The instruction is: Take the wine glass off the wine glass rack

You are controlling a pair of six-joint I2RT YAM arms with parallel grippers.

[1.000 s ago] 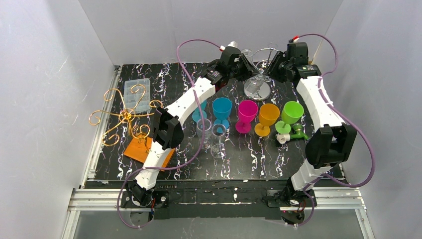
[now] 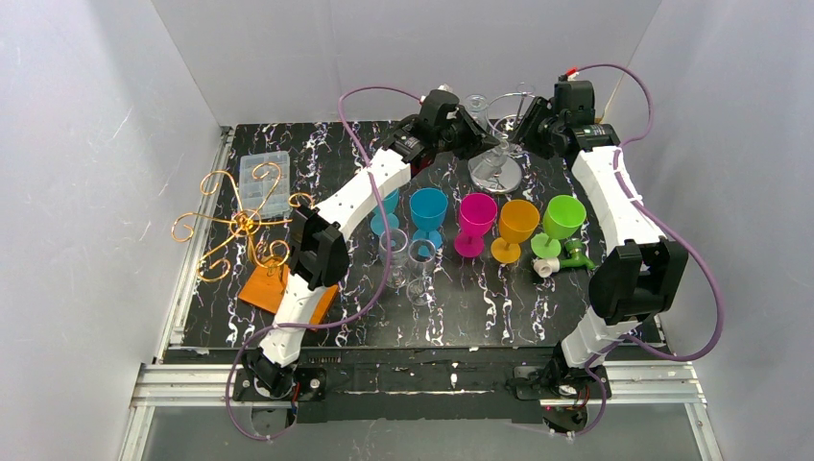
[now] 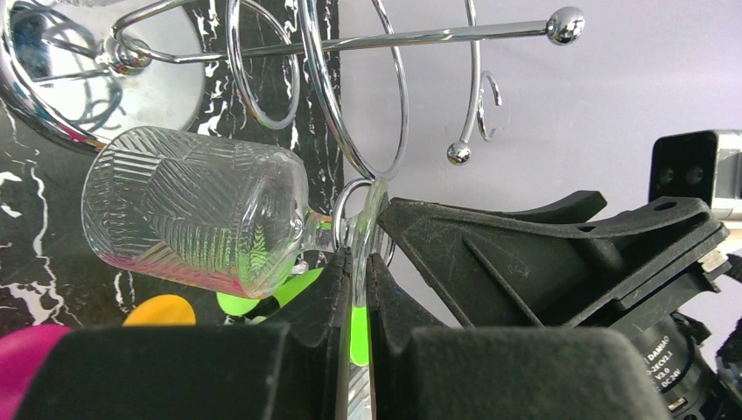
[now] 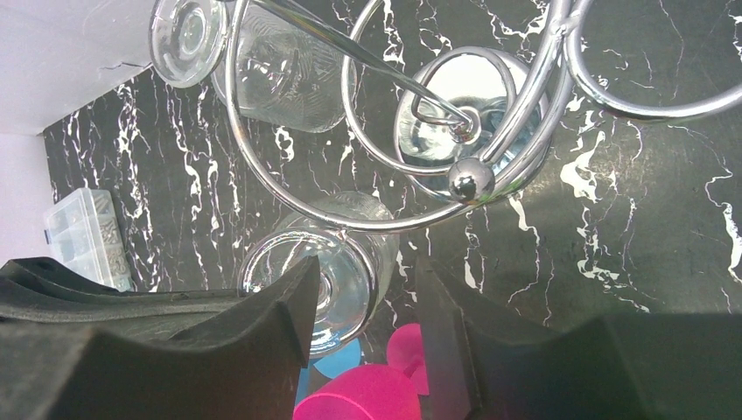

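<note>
A clear patterned wine glass (image 3: 188,210) hangs sideways in the left wrist view at the chrome rack, its foot by a ring. My left gripper is shut on the foot's edge. In the right wrist view that glass (image 4: 346,271) sits below a ring, between and beyond the fingertips of my open right gripper, which holds nothing visible. A second clear glass (image 4: 284,87) hangs in another ring of the rack.
Colored goblets (image 2: 475,216) stand in front of the rack, with two clear glasses (image 2: 419,264) nearer. A gold rack (image 2: 245,223), orange mat (image 2: 259,288) and plastic case (image 2: 264,168) occupy the left.
The left arm's wrist has shifted very slightly toward the left in the top view. The right arm shows no visible movement.
</note>
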